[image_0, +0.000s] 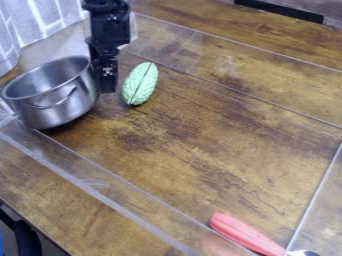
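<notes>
My black gripper (104, 72) hangs at the upper left, its lower end beside the right rim of a stainless steel pot (51, 100). Whether its fingers are open or shut is hard to make out. A pale green oval object with dark lines (140, 83) lies on the wooden table just right of the pot and gripper.
A red-handled utensil (246, 233) lies at the lower right, partly out of frame. Clear plastic walls run along the work area's edges. The centre and right of the wooden table (227, 130) are otherwise bare.
</notes>
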